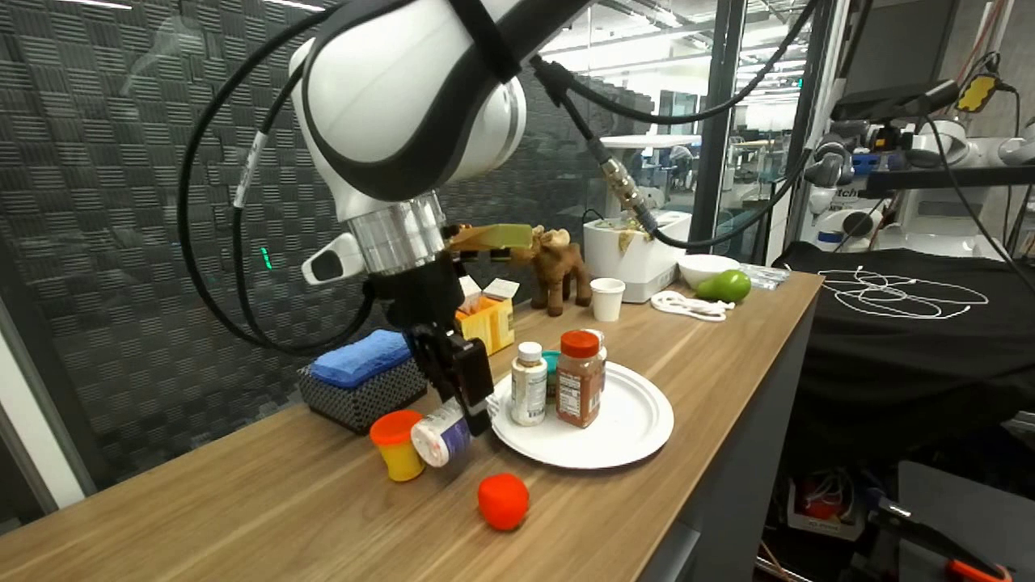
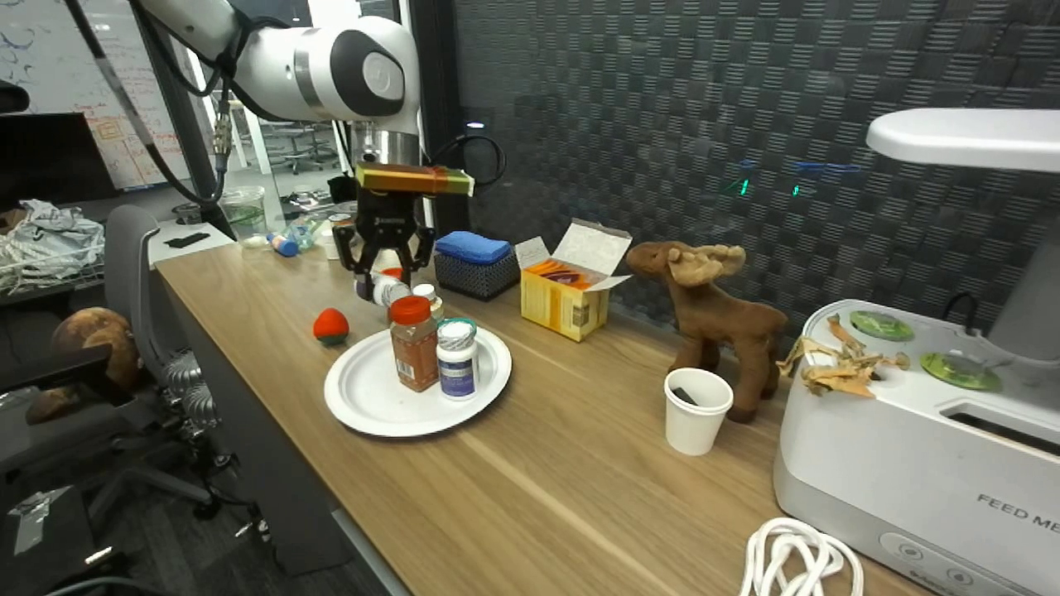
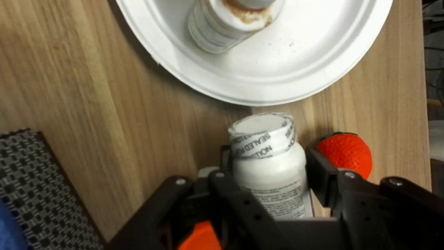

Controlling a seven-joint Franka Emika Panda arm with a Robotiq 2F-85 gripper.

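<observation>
My gripper is shut on a white bottle with a purple label band, its fingers on either side of the body. The bottle is tilted well over, its sealed neck pointing toward the white plate. In exterior view 1 the bottle hangs low over the table, beside a yellow tub with an orange lid. On the plate stand a red-capped spice jar, a white-capped bottle and a purple-labelled bottle. A teal lid shows partly behind them.
A red strawberry lies on the table in front of the gripper. A dark woven basket with a blue cloth, a yellow box and a toy moose line the wall side. Table right of the plate is clear.
</observation>
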